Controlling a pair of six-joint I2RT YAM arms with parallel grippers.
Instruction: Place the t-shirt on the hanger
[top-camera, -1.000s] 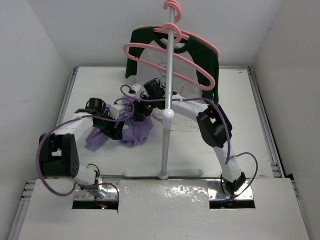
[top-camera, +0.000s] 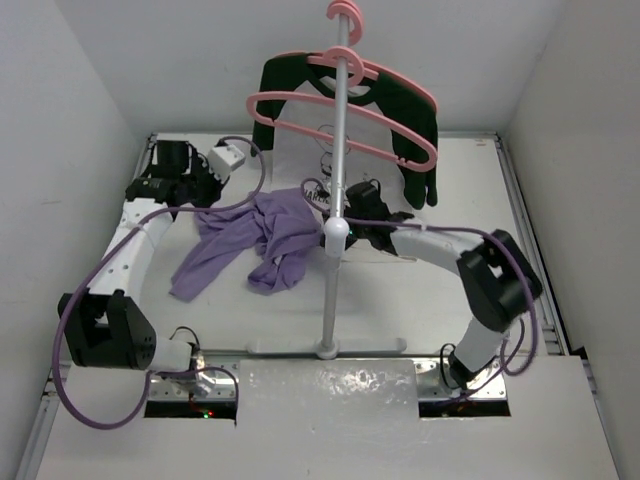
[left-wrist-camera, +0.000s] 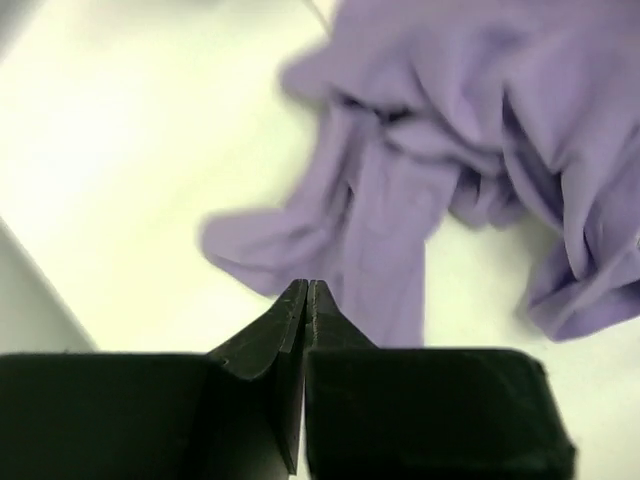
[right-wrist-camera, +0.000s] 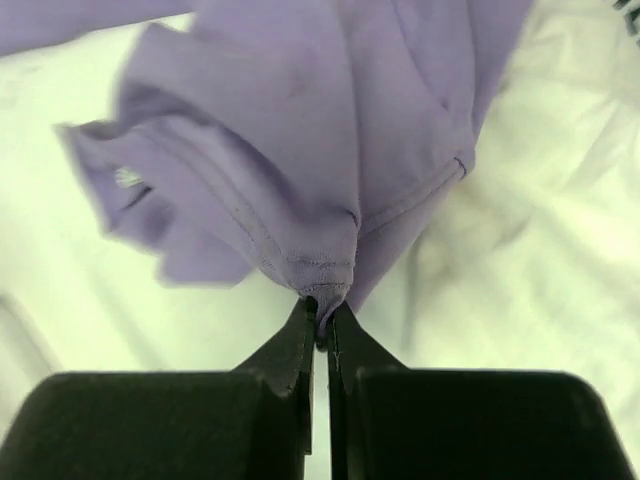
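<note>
A crumpled purple t-shirt (top-camera: 260, 230) lies on the white table left of the rack pole. In the left wrist view my left gripper is shut, empty, above the shirt (left-wrist-camera: 390, 170); in the top view it is raised at the shirt's upper left. My right gripper is shut on a gathered edge of the purple shirt (right-wrist-camera: 270, 180); in the top view it is beside the pole, largely hidden.
A white rack (top-camera: 330, 290) stands mid-table with pink hangers (top-camera: 420, 150); a white and dark green shirt (top-camera: 280, 80) hangs at the back. The table's right side is clear.
My left arm has lifted toward the back left, away from the shirt. My right arm has moved rightward and toward the front, and the shirt's right part has shifted with it.
</note>
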